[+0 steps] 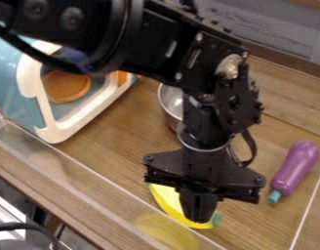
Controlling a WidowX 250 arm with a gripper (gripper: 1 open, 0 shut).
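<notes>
The black gripper (pixel 198 205) is low over the yellow banana (pixel 171 205), its fingers pointing down at the middle of it and covering part of it. The fingers look shut; whether they touch the banana I cannot tell. A purple eggplant (pixel 296 168) lies to the right on the wooden table (pixel 117 156).
A metal bowl (pixel 170 104) stands behind the arm, partly hidden. A blue and white toy oven (pixel 52 117) with an orange dish inside is at the back left. A clear edge strip runs along the front left. The table between oven and banana is free.
</notes>
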